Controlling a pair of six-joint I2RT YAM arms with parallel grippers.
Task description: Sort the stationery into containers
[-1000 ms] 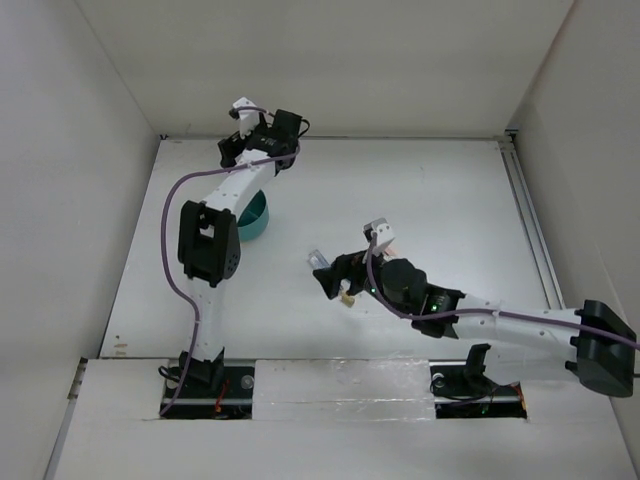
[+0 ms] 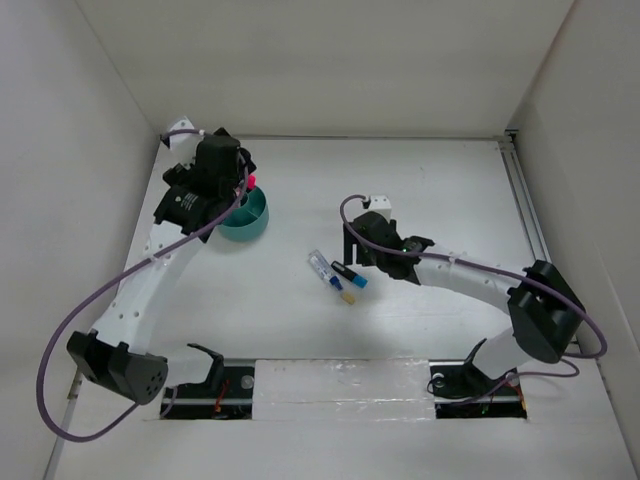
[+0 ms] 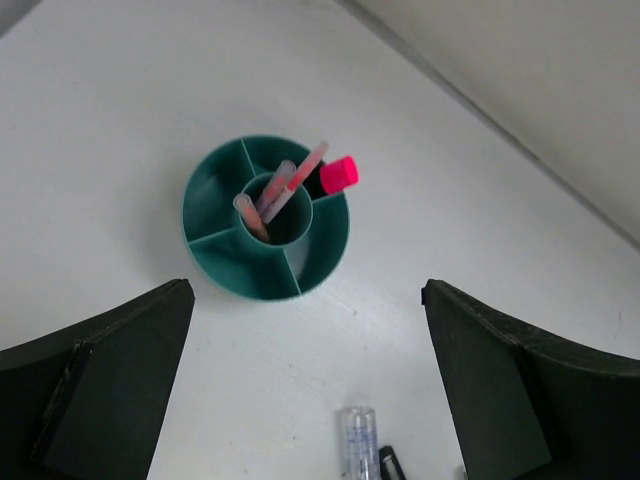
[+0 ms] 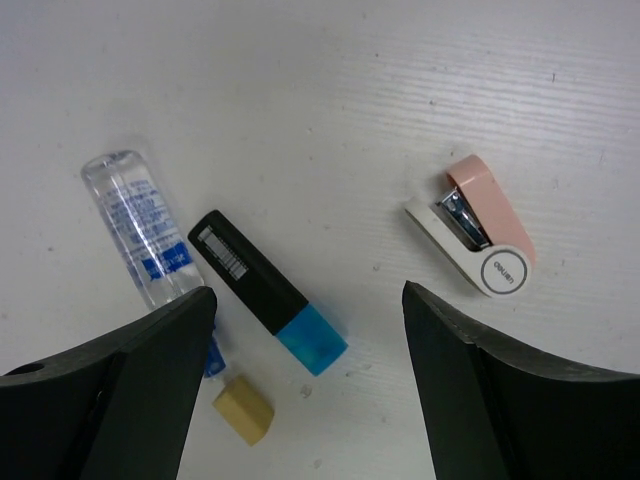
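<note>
My left gripper is open above the teal organizer (image 3: pixel 240 265), which holds pink pens (image 3: pixel 280 190) in its centre cup and a pink-capped item (image 3: pixel 338 175) beside them. My right gripper hangs open over a clear bottle-like item with a blue label (image 4: pixel 140 225), a black-and-blue marker (image 4: pixel 250 275), a small yellow block (image 4: pixel 243 410) and a pink-and-white stapler (image 4: pixel 470 230). Nothing shows between either gripper's fingers.
The back wall (image 2: pixel 330 70) and side walls enclose the white tabletop (image 2: pixel 420 170). The back right and the middle left of the table are clear.
My left arm has drawn forward and left from the back of the table. My right gripper has moved rightward and back, over the loose stationery.
</note>
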